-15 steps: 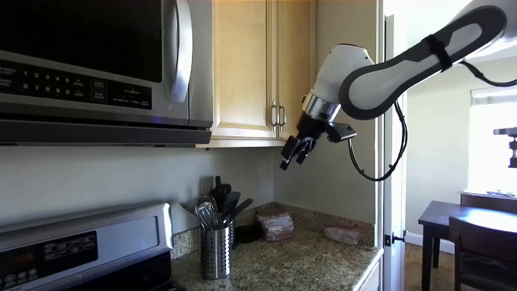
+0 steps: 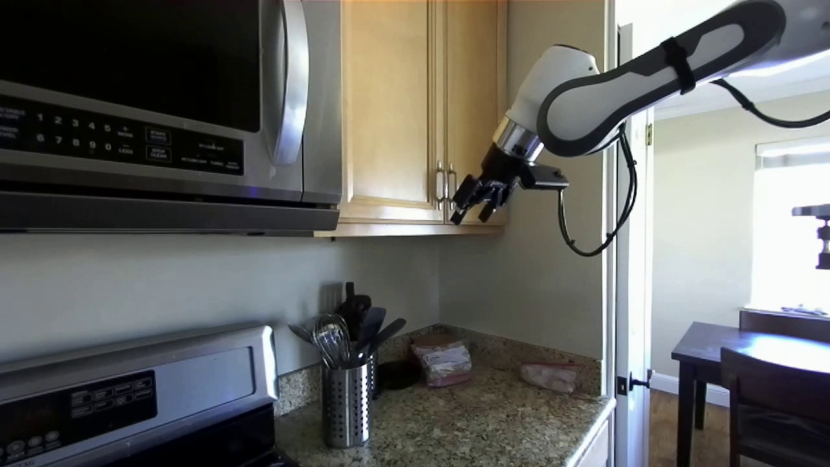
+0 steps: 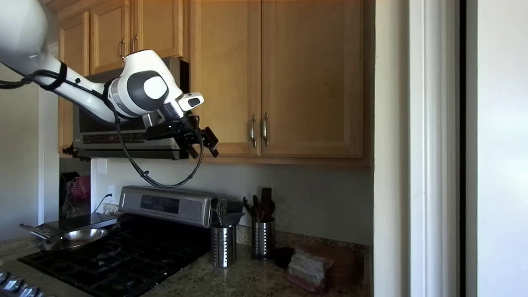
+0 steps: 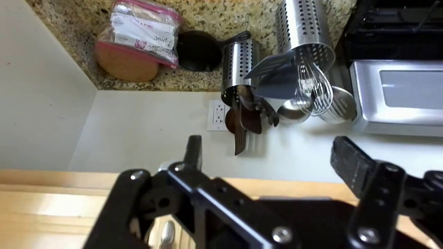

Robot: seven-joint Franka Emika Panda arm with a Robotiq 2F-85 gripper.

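My gripper [image 2: 473, 217] is open, its fingers [image 4: 347, 164] wide apart with nothing between them. In exterior view 1 it hangs high above the counter, overlapping the lower edge of the wooden wall cabinet [image 2: 389, 109]. Two vertical metal handles [image 3: 259, 130] sit side by side where the closed cabinet doors meet. From exterior view 2 the gripper appears to the left of these handles, in front of the microwave's right end. The wrist view looks past the fingers to the wall and counter; the cabinet's pale wood [image 4: 50, 207] fills its lower part, with a handle partly visible.
Two perforated metal utensil holders [image 3: 223, 246] stand on the granite counter [image 2: 459, 420], beside the stove [image 3: 128, 257]. Plastic bags [image 2: 445, 362] lie near the corner. The microwave [image 2: 155, 93] projects left of the cabinet. A pan [image 3: 76, 238] rests on the stove's far side.
The arm and gripper have risen from below the cabinet's bottom edge to about the level of its lower part. The cabinet doors and counter objects look unchanged.
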